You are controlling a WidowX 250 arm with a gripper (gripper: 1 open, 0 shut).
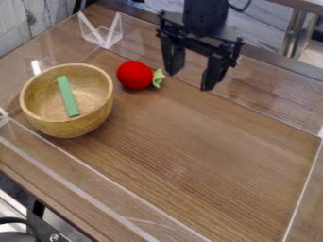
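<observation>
My dark gripper (195, 53) hangs over the upper middle of the table, its dark fingers spread apart, with nothing seen between them. Below and left of it lies a red round object with a green top (135, 75), apart from the gripper. A wooden bowl (97, 111) at the left holds a green stick-like piece (67, 95).
A clear wire-like holder (101, 28) stands at the back left. The wooden table (202, 170) is bare across the middle, front and right.
</observation>
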